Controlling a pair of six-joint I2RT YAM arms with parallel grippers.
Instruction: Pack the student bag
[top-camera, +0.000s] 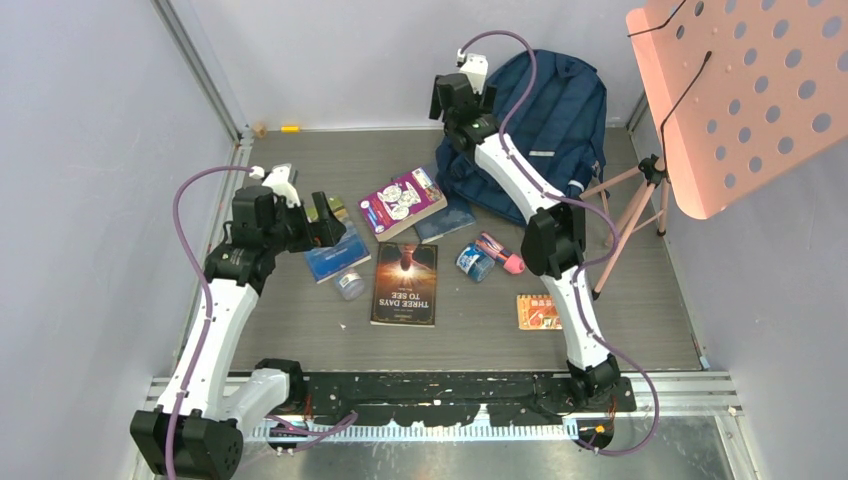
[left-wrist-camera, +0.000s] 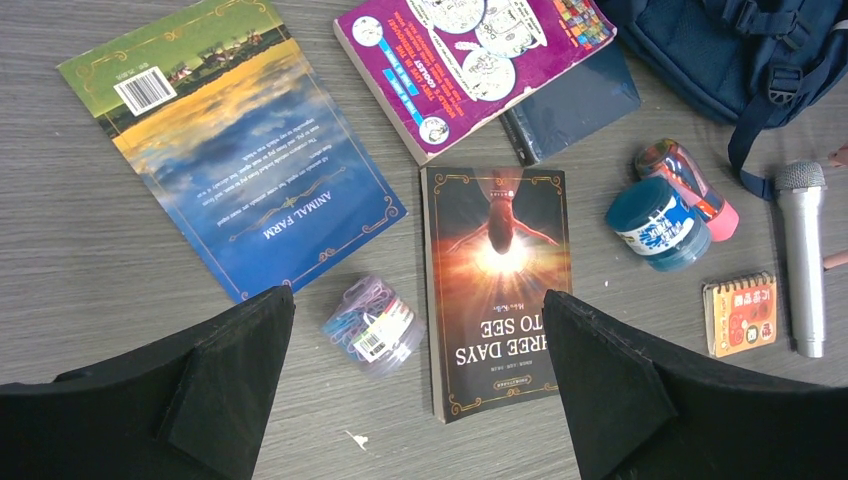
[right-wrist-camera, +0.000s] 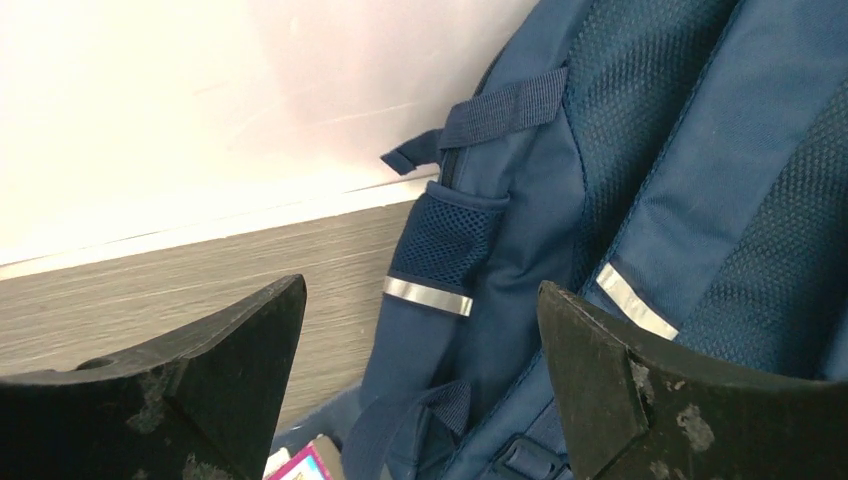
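The navy backpack (top-camera: 565, 105) lies at the back right against the wall, strapped side up. Over its left edge hangs my right gripper (top-camera: 461, 108), open; in the right wrist view the bag's mesh side pocket (right-wrist-camera: 452, 238) shows beyond the empty gap between its fingers. My left gripper (top-camera: 325, 222) is open above the Animal Farm book (left-wrist-camera: 265, 150), holding nothing. Right of that book lie a purple book (top-camera: 402, 203), partly on a dark blue book (top-camera: 445, 222), and the Three Days to See book (top-camera: 405, 285). A jar of clips (left-wrist-camera: 375, 327) lies between the lower books.
A blue-lidded jar (top-camera: 474, 262), a red and pink bottle (top-camera: 501, 254) and an orange notebook (top-camera: 538, 312) lie right of the books. A pink panel (top-camera: 750, 90) on a tripod (top-camera: 632, 215) crowds the right side. The front strip of floor is mostly clear.
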